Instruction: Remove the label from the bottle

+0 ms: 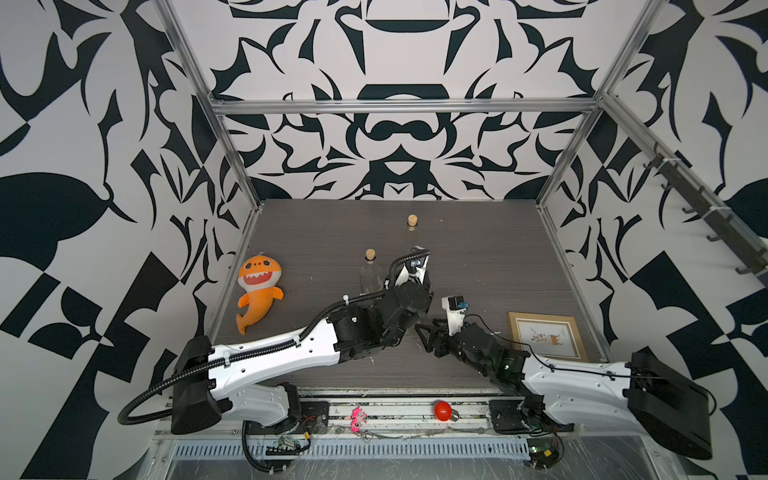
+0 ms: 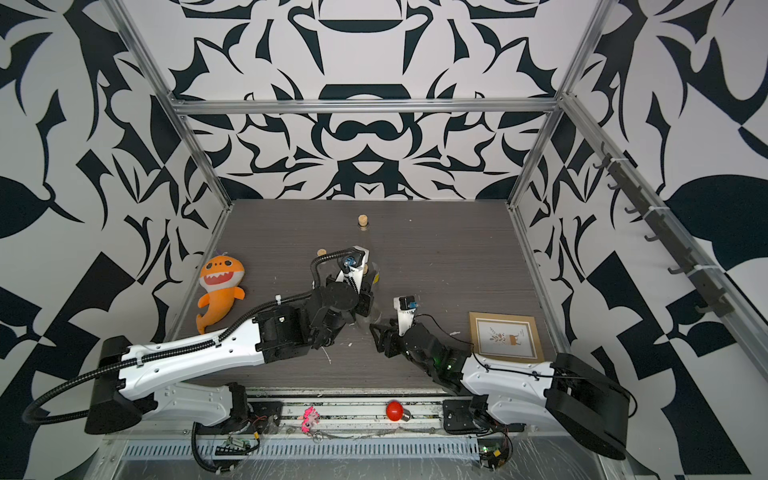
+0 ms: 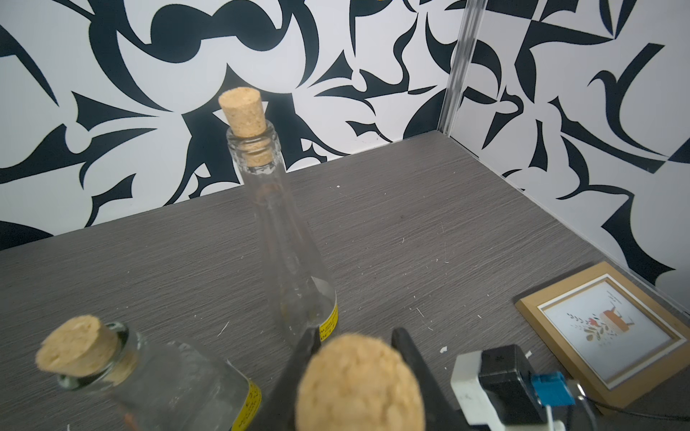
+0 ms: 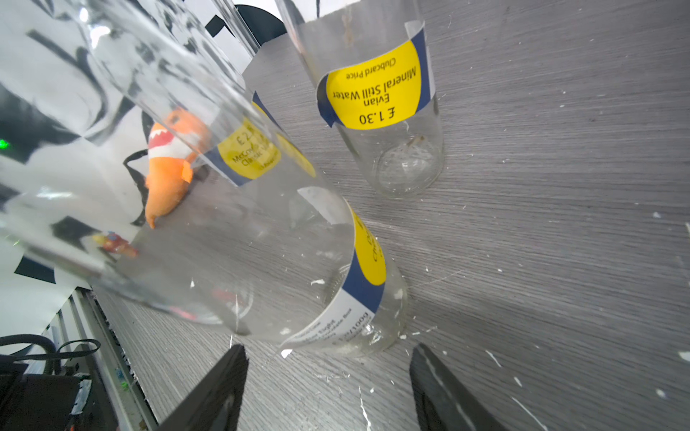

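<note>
In the left wrist view, my left gripper is shut on the cork (image 3: 359,380) of a glass bottle. That bottle's body (image 4: 302,258) fills the right wrist view, with a yellow, blue and white label (image 4: 366,251) near its base. My right gripper is open just beside its base, nothing between the fingers. Behind stand two more corked bottles: a tall one (image 3: 280,237) and one at left (image 3: 179,380). A bottle in the right wrist view carries an Evian price label (image 4: 377,86).
An orange shark toy (image 1: 257,296) lies at the left of the table, a framed picture (image 1: 548,340) at the right front. The back right of the table (image 1: 496,248) is clear.
</note>
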